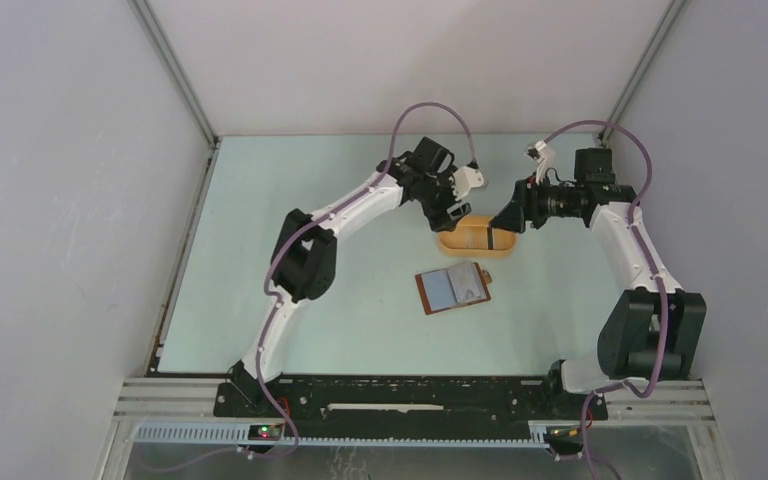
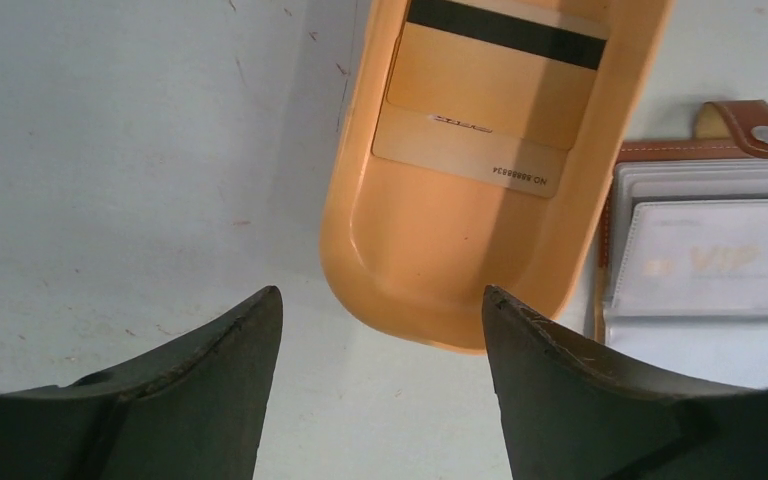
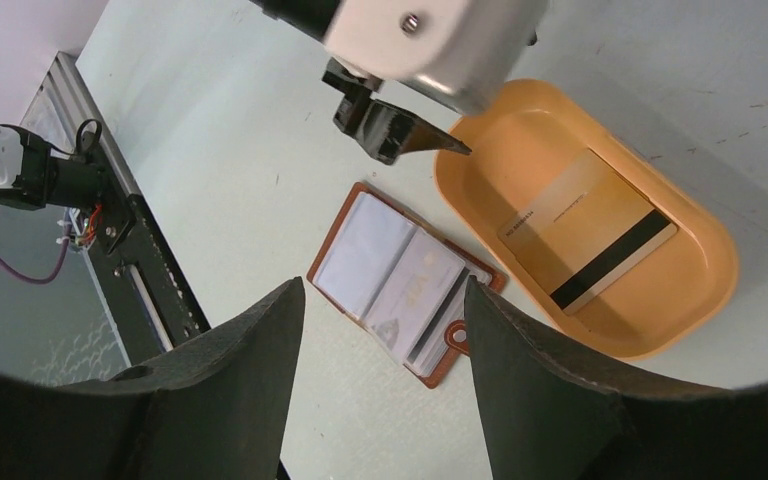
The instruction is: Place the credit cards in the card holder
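Observation:
A yellowish card (image 2: 500, 85) with a dark stripe lies in the orange tray (image 2: 400, 262), partly over a second card (image 2: 410, 140) with a number along its edge. Beside the tray on the table is the brown card holder (image 3: 400, 280), lying open with clear sleeves; its strap (image 2: 755, 125) has a metal snap. Above the tray's near end in the left wrist view, my left gripper stands open and empty. At the tray's other end in the top view is my right gripper (image 1: 508, 222); its fingers (image 3: 270, 340) are apart with nothing between them.
Both arms come close together over the tray, and the left gripper's body (image 3: 430, 50) hangs over one tray end in the right wrist view. Open table (image 1: 360, 325) lies left of and in front of the card holder.

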